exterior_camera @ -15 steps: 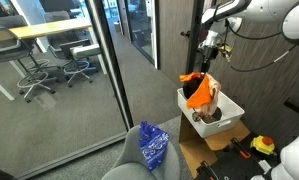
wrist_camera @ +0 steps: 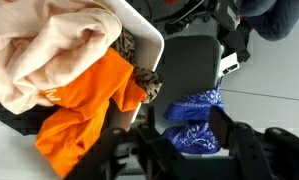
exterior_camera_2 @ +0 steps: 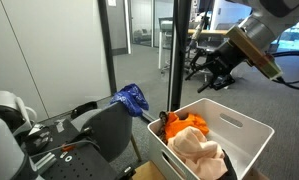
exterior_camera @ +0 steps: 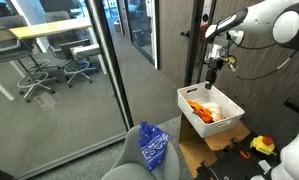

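Note:
My gripper (exterior_camera: pixel 216 73) hangs above the white box, clear of the cloths. In exterior view 2 the gripper (exterior_camera_2: pixel 202 62) is over the far side of the box. Its dark fingers stand apart in the wrist view, the gripper open with no cloth between them. Inside the box (exterior_camera_2: pixel 241 130) lie a crumpled orange cloth (exterior_camera_2: pixel 181 123) and a pale pink cloth (exterior_camera_2: pixel 199 152), with dark cloth partly hidden under them. A patterned blue cloth (exterior_camera: pixel 154 146) rests on a grey chair (exterior_camera: pixel 131 153), outside the box.
The box stands on a wooden surface (exterior_camera: pixel 193 150). Near its front right are a red and yellow object (exterior_camera: pixel 263 144) and some dark tools or clamps. Glass panels and office chairs (exterior_camera: pixel 77 58) are farther back. Air above the box is free.
Earlier, the orange, pale and dark cloths hung bunched beneath my gripper above the box. Now they lie in it, and the gripper is free of them, slightly to the right.

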